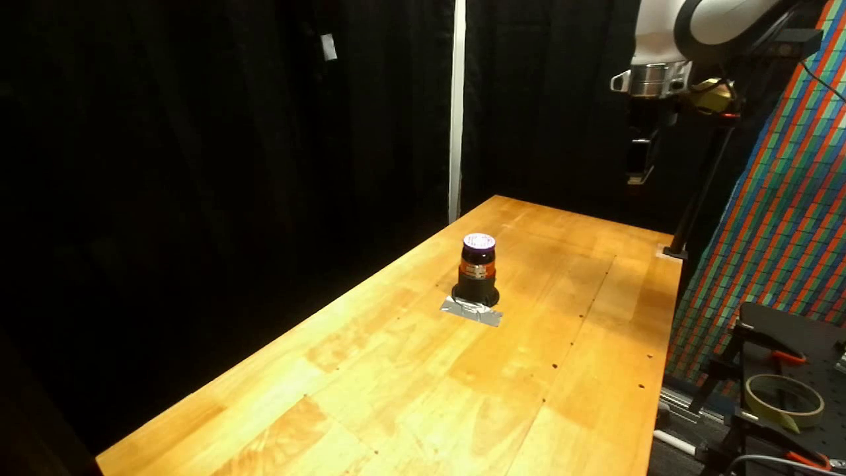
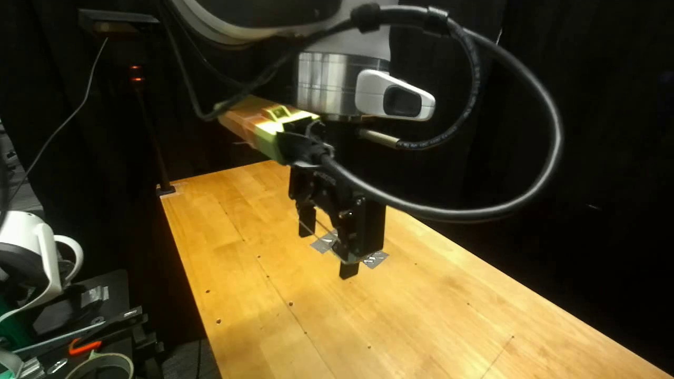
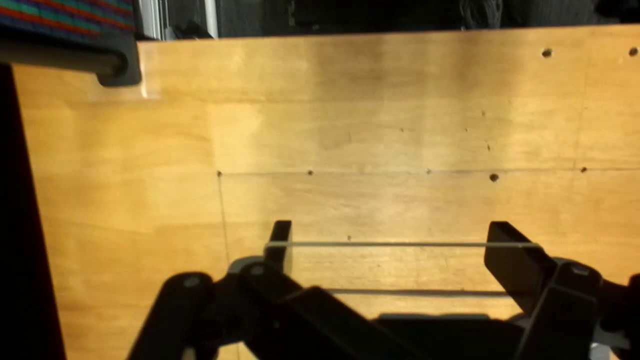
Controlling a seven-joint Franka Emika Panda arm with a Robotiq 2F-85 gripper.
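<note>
A dark bottle (image 1: 477, 271) with a pale lid and an orange label stands upright in a black base, roughly mid-table. Silver tape (image 1: 472, 312) lies flat at the foot of that base. My gripper (image 1: 639, 174) hangs high above the table's far right part, well away from the bottle. In the wrist view the gripper is open, its two fingers wide apart and only bare wood below them. From the second exterior side the gripper (image 2: 328, 252) blocks the bottle, while pieces of tape (image 2: 376, 259) show behind it.
The wooden table (image 1: 444, 389) is otherwise bare. A black post (image 3: 117, 63) rises at its far corner. Beside the table, a dark cart (image 1: 793, 341) carries a tape roll (image 1: 783, 400) and tools. A cable (image 2: 505, 202) loops out from the wrist.
</note>
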